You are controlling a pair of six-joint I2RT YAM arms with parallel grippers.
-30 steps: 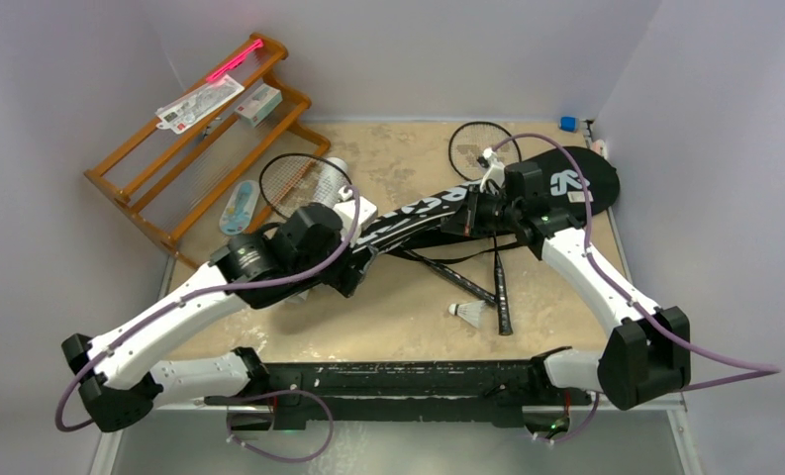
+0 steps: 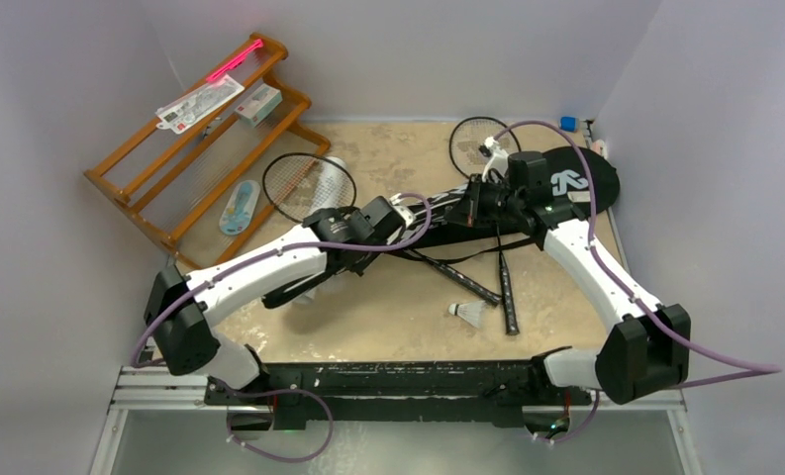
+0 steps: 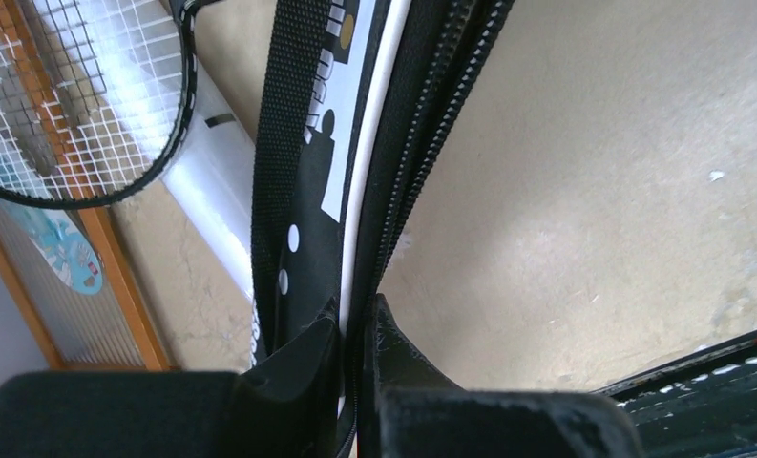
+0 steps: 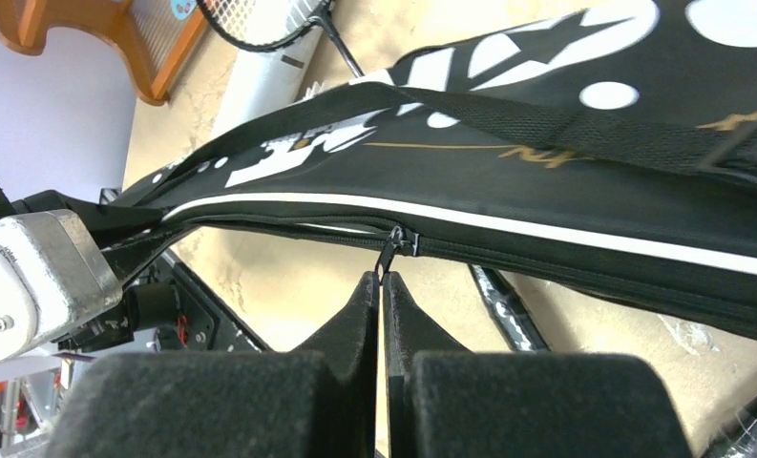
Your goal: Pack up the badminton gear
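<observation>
The black racket bag (image 2: 596,181) with white lettering stretches across the table. In the left wrist view, my left gripper is shut on the bag's narrow end, by the white piping and zipper edge. My right gripper is shut on the small zipper pull (image 4: 388,258) at the bag's front edge. Two rackets lie by the bag: one handle (image 2: 508,292) and another handle (image 2: 464,280) stick out in front. A white shuttlecock (image 2: 469,313) rests near them. A white tube (image 2: 331,181) lies at the left, partly under a racket head (image 2: 291,154).
A wooden rack (image 2: 195,257) stands at the left, holding a white box (image 2: 258,104) and a pink item (image 2: 235,60). A small blue object (image 2: 568,124) sits at the back right. Bare table shows at the front left and centre back.
My left gripper has moved to the right and slightly back, towards the right one, and the bag between them looks shorter. The right arm has barely moved. One racket handle has shifted slightly right.
</observation>
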